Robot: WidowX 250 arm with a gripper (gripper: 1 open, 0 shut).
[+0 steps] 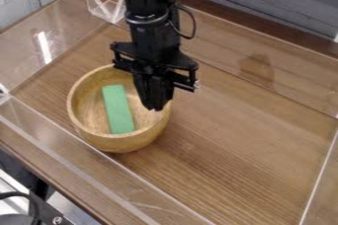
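My black gripper (pixel 154 93) hangs over the right part of a round wooden bowl (pixel 103 136), its fingertips above the bowl's inside near the rim. A green rectangular block (pixel 118 110) lies in the left part of the bowl, to the left of the fingers and apart from them. The fingers are dark against each other, so I cannot tell how far they are parted or whether anything is between them.
The wooden tabletop (pixel 244 160) is clear to the right and front right of the bowl. A clear plastic object (pixel 103 0) sits at the back left. A white wall runs along the back, and dark cables lie at the front left corner.
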